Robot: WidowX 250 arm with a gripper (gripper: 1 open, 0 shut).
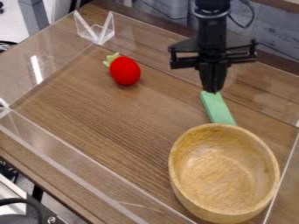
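Note:
The black gripper (212, 79) hangs over the wooden table at the upper right, shut, with nothing seen between its fingers. Just below it a light green oblong block (218, 109) lies on the table, its lower end near a large yellow-tan bowl (222, 175) in the bottom right.
A red round object (125, 72) with a small green piece (110, 60) behind it lies left of the arm. A clear plastic holder (96, 26) stands at the top left. The table (82, 131) is clear at the left and middle.

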